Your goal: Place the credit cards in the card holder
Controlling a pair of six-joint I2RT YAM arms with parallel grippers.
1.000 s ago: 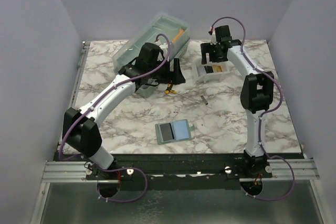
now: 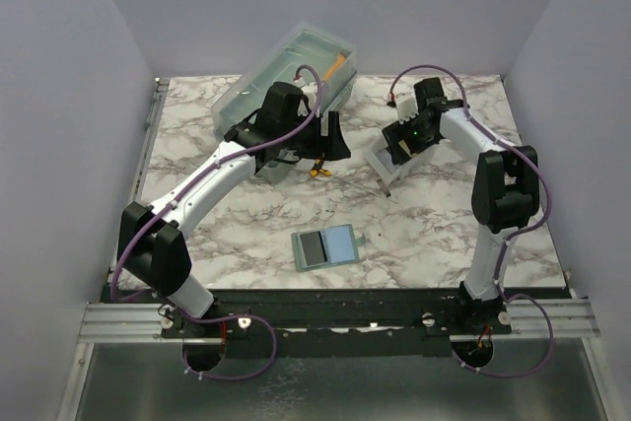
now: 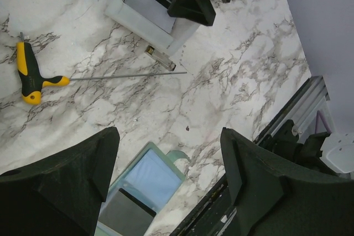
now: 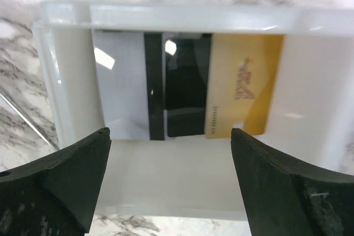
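Note:
A white open box (image 4: 182, 203) stands at the back right, turned at a slant on the table. Inside it, in the right wrist view, are a grey card (image 4: 124, 92) with a black strip, a black card (image 4: 188, 89) and a gold card (image 4: 243, 84). My right gripper is above this box, its fingers open and empty. The card holder (image 2: 328, 246), green-edged with a dark panel and a pale blue panel, lies flat near the table's front. My left gripper (image 2: 332, 135) hangs over the back middle, open, with nothing between its fingers.
A yellow-and-black T-handled screwdriver (image 3: 32, 75) lies left of the white box, and a small metal piece (image 3: 160, 57) is at the box's edge. The large translucent bin (image 2: 232, 101) fills the back left. Marble tabletop around the holder is clear.
The white box has gone from square to slanted, its near side shifting toward the front. My right gripper has come forward and its wrist has turned. The left arm stays put.

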